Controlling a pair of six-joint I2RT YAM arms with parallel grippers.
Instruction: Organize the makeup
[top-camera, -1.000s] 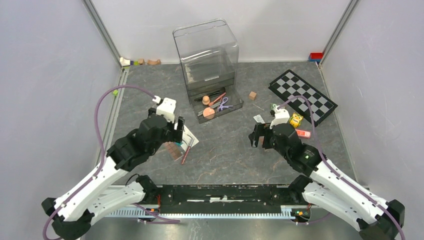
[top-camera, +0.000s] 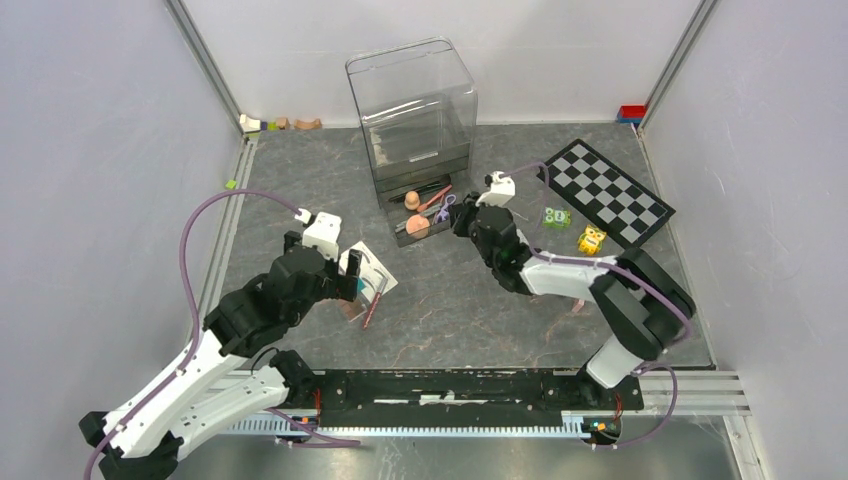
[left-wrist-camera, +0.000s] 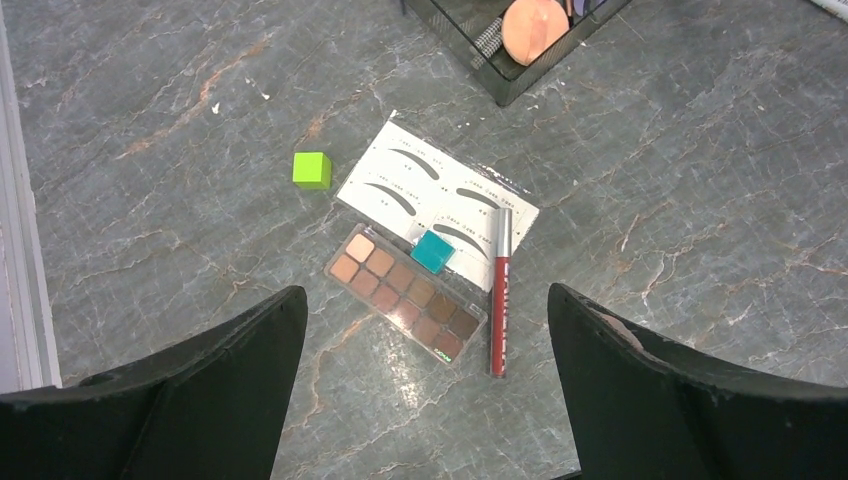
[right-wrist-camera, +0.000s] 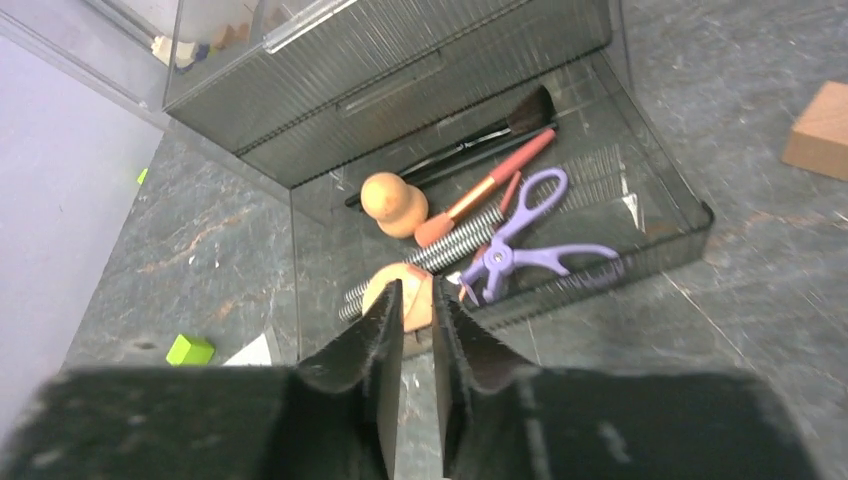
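A clear organizer (top-camera: 410, 95) has its drawer (right-wrist-camera: 660, 260) out, holding brushes, a peach puff, a wooden sponge-like piece and purple scissors (right-wrist-camera: 497, 258). My right gripper hangs over the drawer's front, its fingers close together with a narrow gap; I cannot tell if anything is between them. My left gripper is open above an eyeshadow palette (left-wrist-camera: 405, 295), a brow stencil sheet (left-wrist-camera: 395, 175), a red tube (left-wrist-camera: 499, 330) and a teal square (left-wrist-camera: 432, 251), all lying on the table, with nothing in its fingers.
A green cube (left-wrist-camera: 311, 170) lies left of the sheet, a wooden block (right-wrist-camera: 820, 135) right of the drawer. A checkerboard (top-camera: 606, 192) and yellow toy (top-camera: 590, 239) are at the right. The front middle table is fairly clear.
My right arm has swung up and left to the drawer, its fingers now closer together. The left arm shifted slightly left and down from a second ago.
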